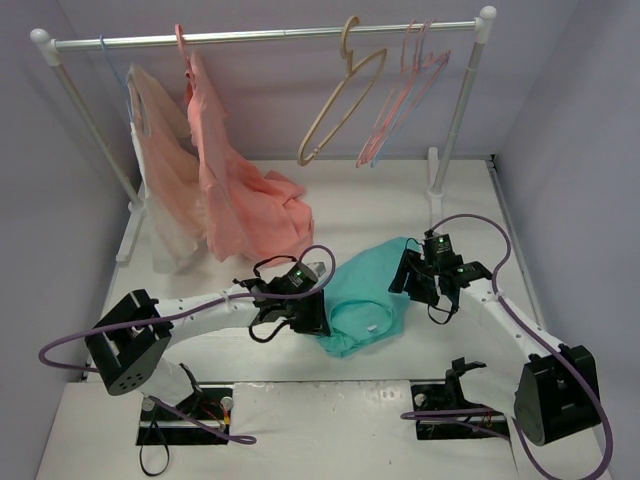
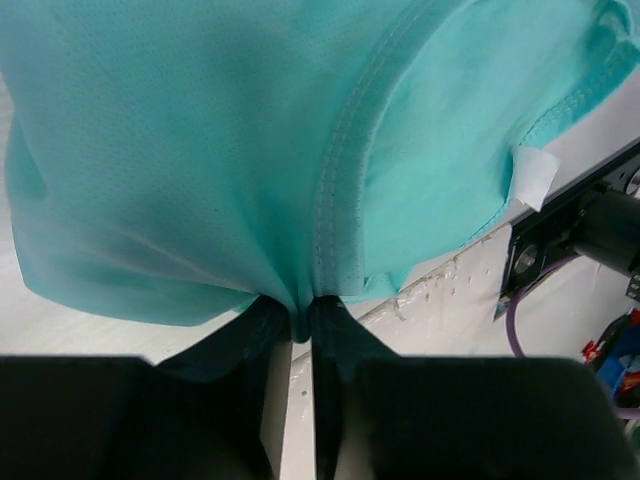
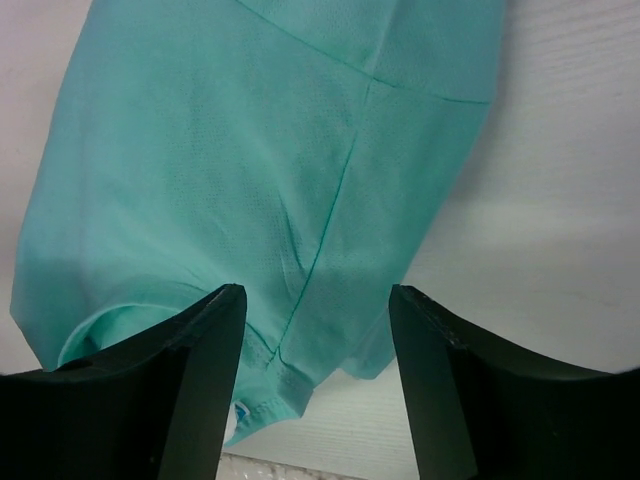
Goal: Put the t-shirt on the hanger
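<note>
A teal t-shirt point(image 1: 372, 290) lies on the white table between my two arms, its neck opening toward the front. My left gripper has pinched a gathered fold beside the stitched collar point(image 2: 345, 190), the cloth caught between its fingertips. In the right wrist view, my right gripper is open above the shirt's sleeve side, with its fingers point(image 3: 215, 330) wide apart and no cloth gripped. A beige hanger point(image 1: 350, 90) hangs empty from the rail.
The rack's rail point(image 1: 270, 36) spans the back. A pink shirt point(image 1: 235, 170) and a paler garment point(image 1: 165, 160) hang at the left. Several thin pink and blue hangers point(image 1: 400, 100) hang at the right. Bare table lies behind the shirt.
</note>
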